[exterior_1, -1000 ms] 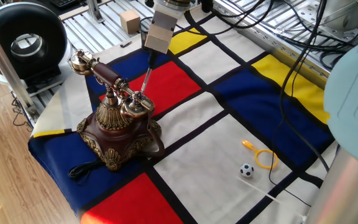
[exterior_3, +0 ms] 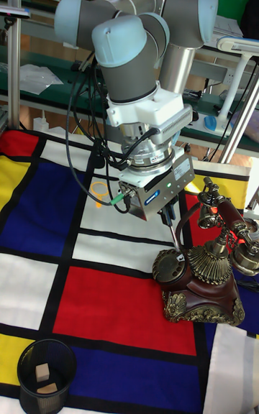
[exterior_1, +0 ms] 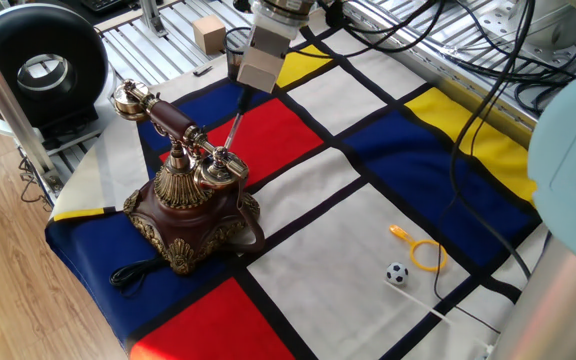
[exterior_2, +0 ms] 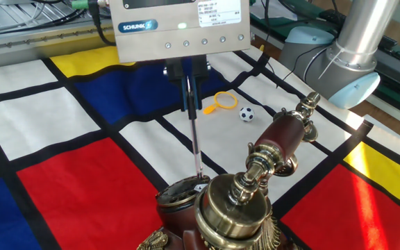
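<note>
An old-style telephone (exterior_1: 188,195) in dark red with brass ornament stands upright on the cloth, its handset (exterior_1: 173,122) resting across the cradle. My gripper (exterior_2: 190,104) is shut on a thin rod-like tool (exterior_2: 196,146) with a dark upper end, which points down at the phone. In exterior view 2 the rod's tip meets the dial (exterior_2: 186,193) at the phone's front; whether it touches or hovers just above cannot be told. From exterior view 3, the rod (exterior_3: 175,238) slants down to the dial face (exterior_3: 168,265).
A yellow ring with a handle (exterior_1: 426,255) and a small football (exterior_1: 397,273) lie on the white cloth patch. A black mesh cup (exterior_3: 46,376) holds wooden blocks. Near the table's back is a wooden block (exterior_1: 209,34). Cables (exterior_1: 468,130) hang by the arm.
My gripper has shifted slightly right in exterior view 1 since about a second ago. The telephone, ball and yellow ring have stayed put.
</note>
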